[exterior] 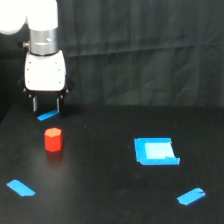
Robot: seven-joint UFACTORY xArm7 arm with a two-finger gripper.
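Note:
A red block [53, 140] rests on the black table at the left. My gripper [46, 104] hangs behind and above it, near the table's back edge, apart from the block. Its two dark fingers stand apart, and nothing shows between them. To the right lies a blue square [141, 150] with a white patch [158, 151] inside it; no object shows on it.
A blue strip [47, 115] lies on the table below the gripper. Another blue strip [20, 187] is at the front left and a third blue strip [191, 196] at the front right. The table's middle is clear. A dark curtain [140, 55] hangs behind.

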